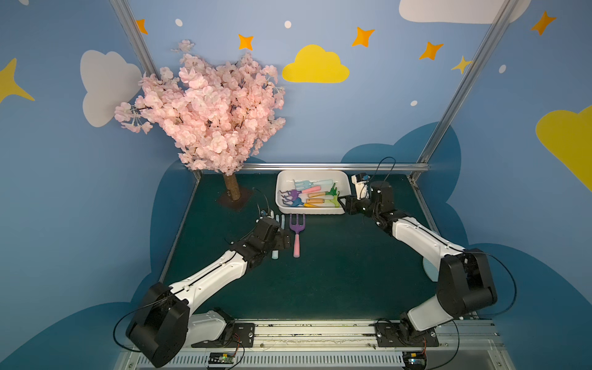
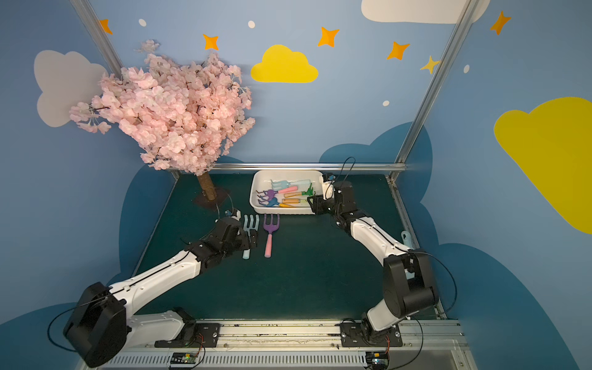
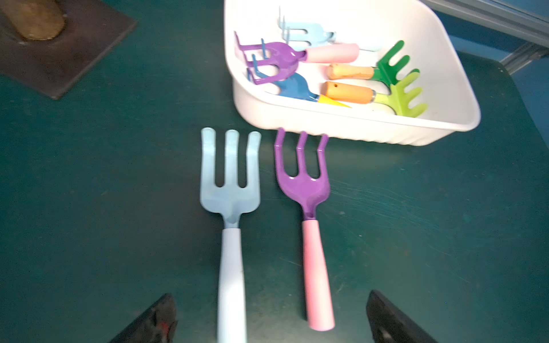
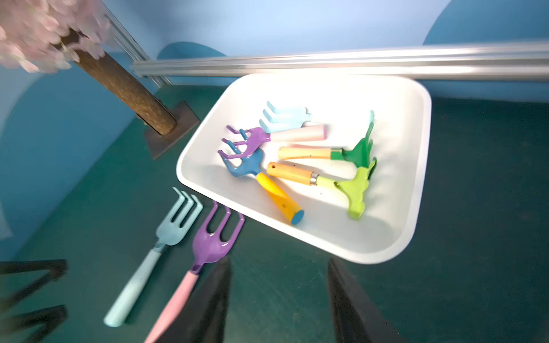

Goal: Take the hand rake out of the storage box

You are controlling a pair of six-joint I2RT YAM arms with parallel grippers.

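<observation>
The white storage box (image 4: pixel 417 171) holds several small rakes: light blue (image 4: pixel 283 117), purple with pink handle (image 4: pixel 294 134), blue with yellow handle (image 4: pixel 280 197), dark green (image 4: pixel 357 151) and lime (image 4: pixel 357 188). A light blue fork (image 3: pixel 230 197) and a purple fork (image 3: pixel 304 188) lie on the table before it. My left gripper stands open above the forks' handles, nothing between its fingers. My right gripper is at the box's front right corner, fingers apart and blurred, with nothing between them.
An artificial blossom tree (image 1: pixel 231 185) on a base stands left of the box. A rail (image 1: pixel 370 166) runs along the back wall. The table's front middle is clear; a light blue object (image 2: pixel 407 240) sits at the right edge.
</observation>
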